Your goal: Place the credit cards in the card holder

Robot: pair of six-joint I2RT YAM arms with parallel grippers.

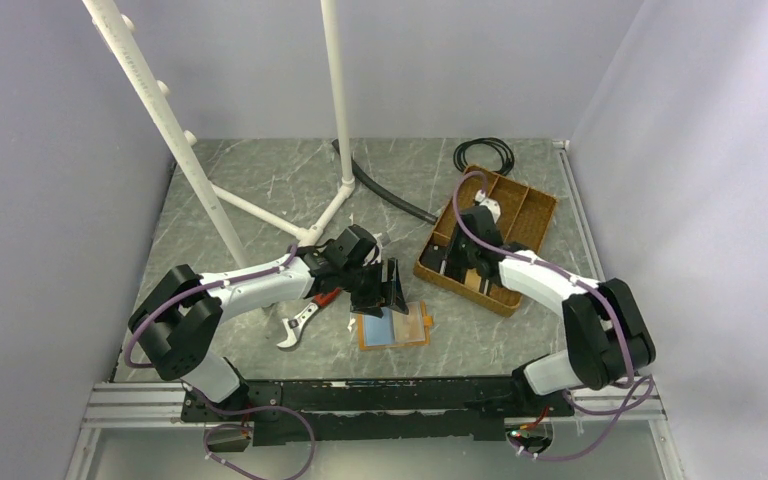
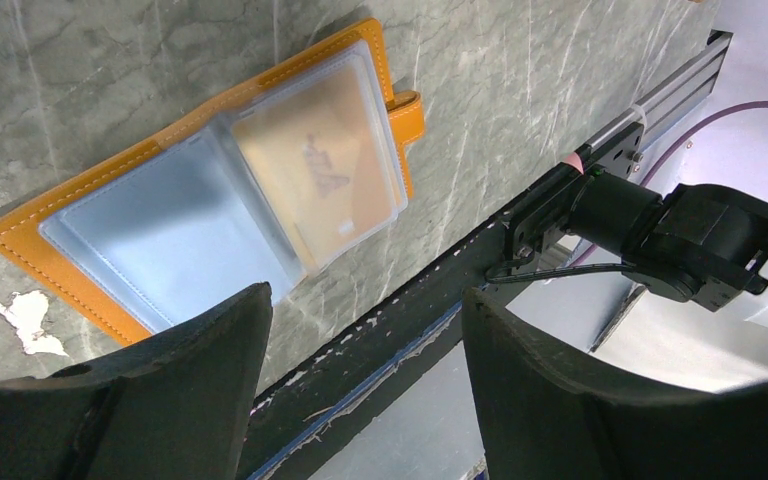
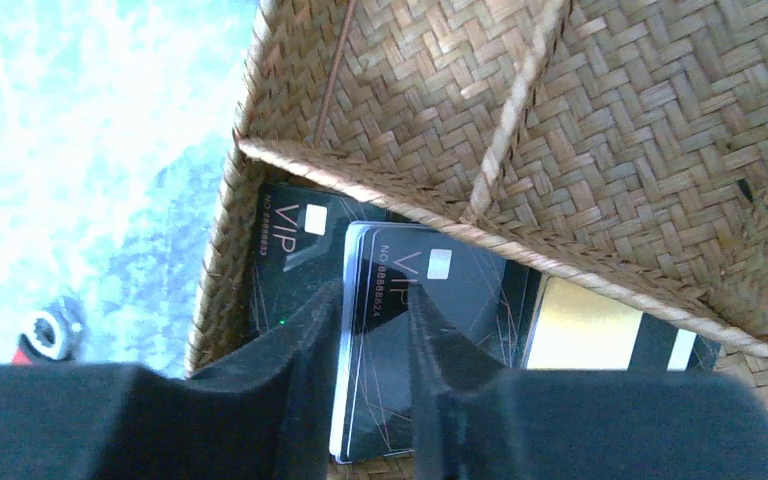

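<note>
An orange card holder (image 1: 427, 322) with clear sleeves over blue and beige panels lies at the front centre. My left gripper (image 1: 380, 287) is open above it, its fingers at the bottom of the left wrist view. In the woven basket (image 3: 510, 130), black VIP cards (image 3: 440, 330) and a gold card (image 3: 585, 320) lie in one compartment; the upper black card overlaps another. My right gripper is over the black cards with its fingers apart, partly open. I cannot see anything held between them.
A wrench (image 1: 300, 320) lies left of the holder, white pipes (image 1: 340, 140) stand at the back left, and a black hose (image 1: 395, 198) and coiled cable (image 1: 500, 150) lie at the back. Bare table surrounds the holder's right side.
</note>
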